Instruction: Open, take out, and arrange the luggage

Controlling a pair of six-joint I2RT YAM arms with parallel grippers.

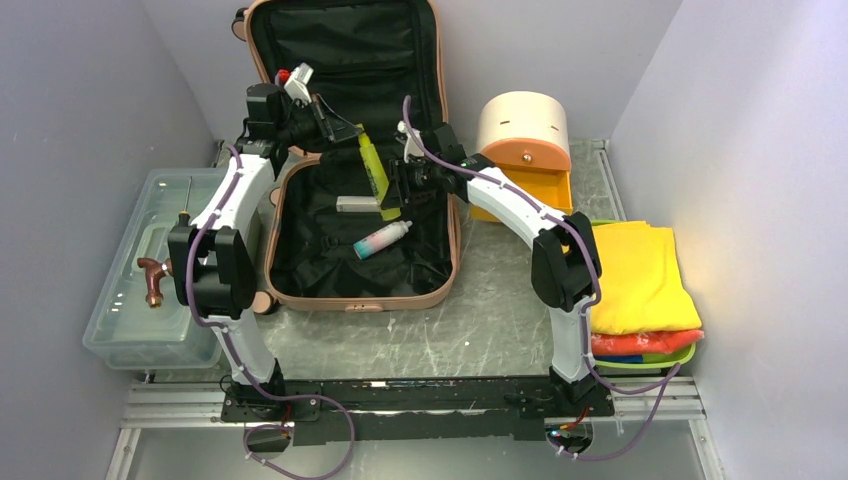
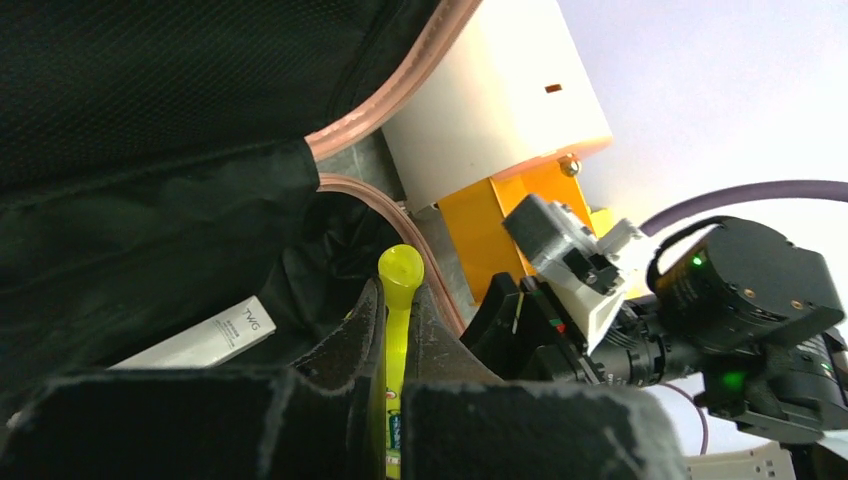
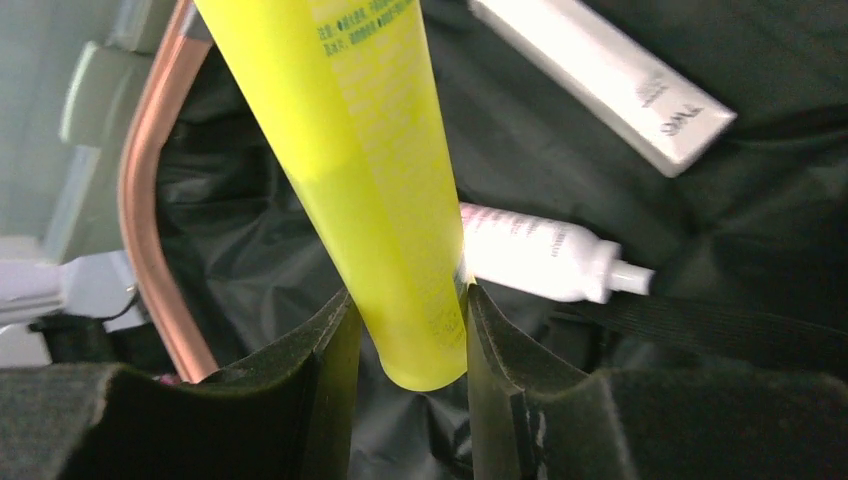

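Note:
The open suitcase (image 1: 360, 302) holds a white box (image 1: 355, 203) and a white pink-teal bottle (image 1: 375, 240). Above them hangs a yellow bottle (image 1: 372, 170), top end in my left gripper (image 1: 355, 130), which is shut on it. My right gripper (image 1: 395, 200) is at the bottle's lower end, fingertips on either side of it in the right wrist view; whether they grip it is unclear.
A cream cabinet with orange drawer (image 1: 522, 135) stands right behind, a green basket of folded cloths (image 1: 645, 280) at the right, a clear lidded box (image 1: 120, 310) at the left. Bare table shows in front of the suitcase.

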